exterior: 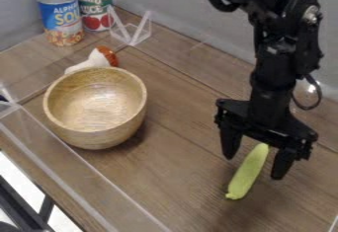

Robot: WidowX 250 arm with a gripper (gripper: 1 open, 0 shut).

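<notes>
My black gripper point(256, 149) stands open on the right of the view, its two fingers either side of and above a pale green, long object point(246, 176) that lies on the wooden table and is partly hidden under the gripper's body. Whether the fingers touch it I cannot tell. A wooden bowl point(93, 108) sits to the left of the gripper, apart from it.
Two cans, a blue one point(63, 17) and a red one point(94, 4), stand at the back left. A white and orange item point(93, 62) lies behind the bowl. The table's middle point(172, 127) is clear.
</notes>
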